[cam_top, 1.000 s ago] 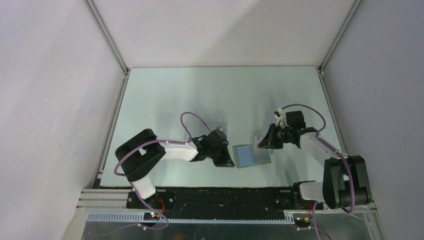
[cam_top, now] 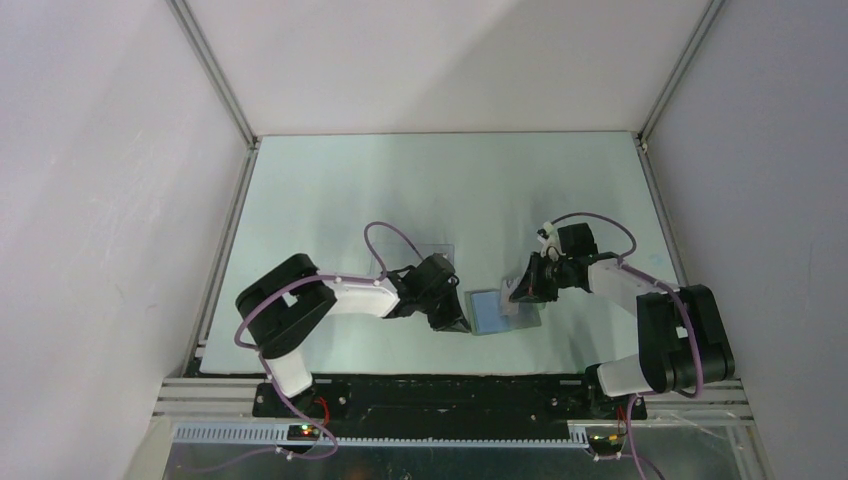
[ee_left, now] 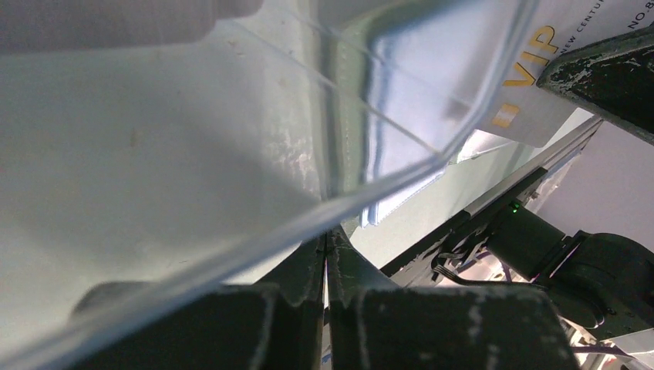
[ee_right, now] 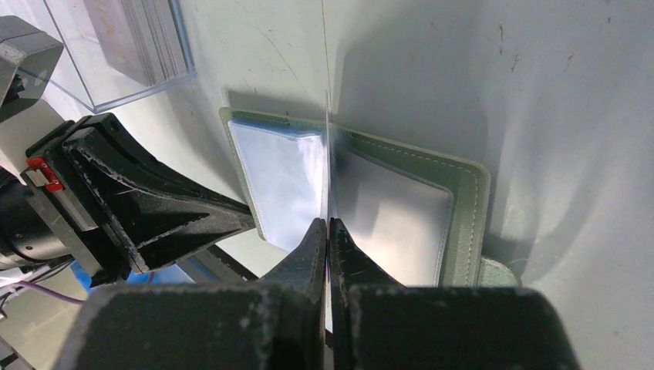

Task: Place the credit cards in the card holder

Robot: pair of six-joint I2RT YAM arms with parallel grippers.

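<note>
The card holder (cam_top: 487,312), green-edged with pale inner pockets, lies opened out on the table, right of centre in the top view. My right gripper (cam_top: 515,298) is shut on a silver VIP card (ee_left: 532,108), over the holder. In the right wrist view that card (ee_right: 328,166) appears edge-on, upright above the middle of the opened holder; whether its lower edge touches a pocket cannot be told. My left gripper is shut, its tips at the holder's left edge. I cannot tell whether the edge is pinched between them.
A clear box with a stack of cards inside stands behind the left gripper; its wall cuts across the left wrist view. The far half of the table (cam_top: 450,180) is empty.
My right gripper has shifted left and slightly toward the near side with the card, further over the holder. The left gripper has barely moved, and the holder stays in place.
</note>
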